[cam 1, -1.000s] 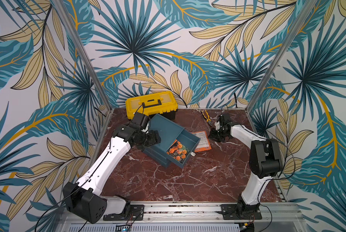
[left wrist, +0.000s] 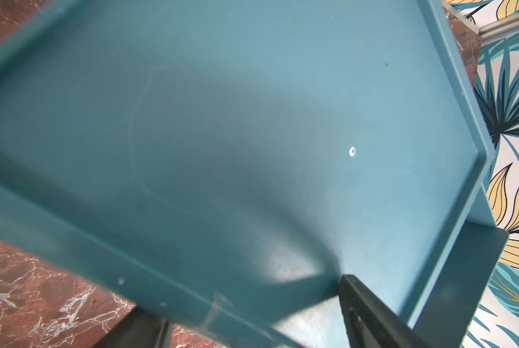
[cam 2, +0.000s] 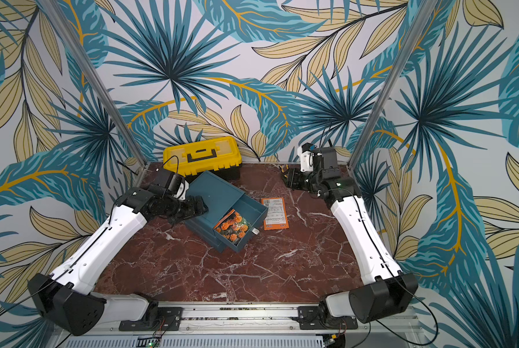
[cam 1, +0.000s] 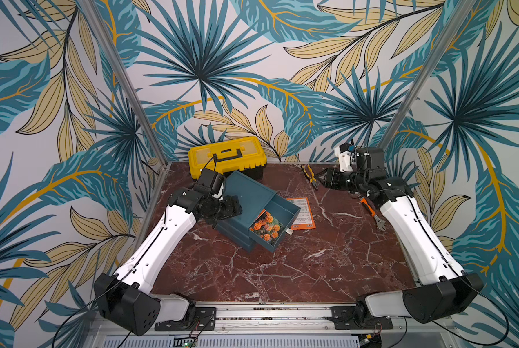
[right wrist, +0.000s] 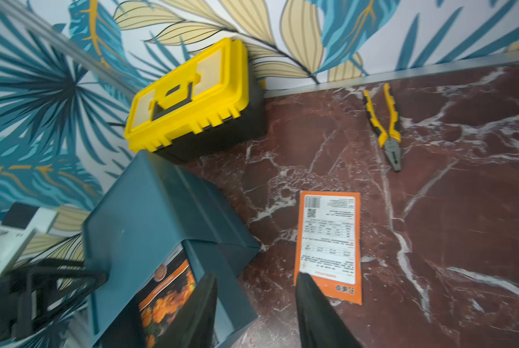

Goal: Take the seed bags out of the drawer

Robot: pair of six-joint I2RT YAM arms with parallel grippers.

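Observation:
The blue drawer unit [cam 1: 249,197] stands left of the table's middle with its drawer [cam 1: 286,208] pulled out. A seed bag with orange flowers [cam 1: 266,226] lies in that drawer, partly under the unit's top. Another seed bag [right wrist: 329,246] lies flat on the table to the drawer's right, its white printed side up with an orange border. My left gripper is part open, at the edge of the unit's top, with that edge running between its fingers. High above the table at the right hangs my right gripper, its fingers apart with nothing between them.
A yellow toolbox [right wrist: 190,95] stands behind the drawer unit. Yellow-black pliers [right wrist: 386,127] lie near the back edge, and an orange-handled wrench [cam 1: 375,214] lies at the right. The front of the table [cam 1: 306,272] is bare.
My right gripper has risen and drawn back from beside the seed bag on the table. That bag now lies flatter. The left arm looks unmoved.

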